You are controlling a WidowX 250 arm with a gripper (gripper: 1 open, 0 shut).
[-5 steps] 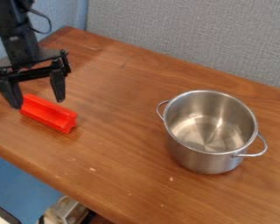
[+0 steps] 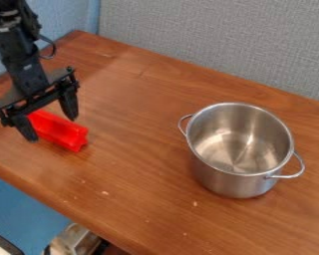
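Note:
My black gripper (image 2: pixel 47 118) is open at the left of the table, its two fingers straddling a red elongated block (image 2: pixel 64 133) that lies on the wood. The block reaches out toward the right from under the gripper, and its left end is partly hidden by the fingers. A steel pot (image 2: pixel 239 149) with two side handles stands at the right, empty and well apart from the gripper.
The wooden table (image 2: pixel 149 90) is clear between block and pot. A grey padded wall (image 2: pixel 215 40) runs along the back. The table's left edge drops to a blue surface, with metal hardware at the lower left.
The gripper has turned and shifted slightly down and right over the red block. The block and pot look unmoved.

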